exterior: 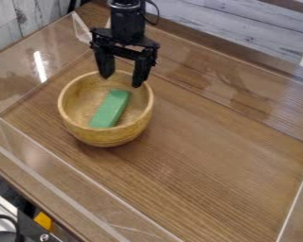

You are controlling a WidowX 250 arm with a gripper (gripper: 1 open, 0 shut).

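Note:
A round tan bowl (pixel 84 130) sits on the wooden table, left of centre, holding a green rectangular block (pixel 110 109) tilted along its length. My black gripper (pixel 122 76) hangs over the back rim of the bowl with its two fingers spread apart and pointing down, nothing between them, just behind the block.
The wooden table (pixel 218 161) is clear to the right and in front. A pale wall runs along the back. Some dark cables and a small yellow piece (pixel 43 220) lie at the lower left edge.

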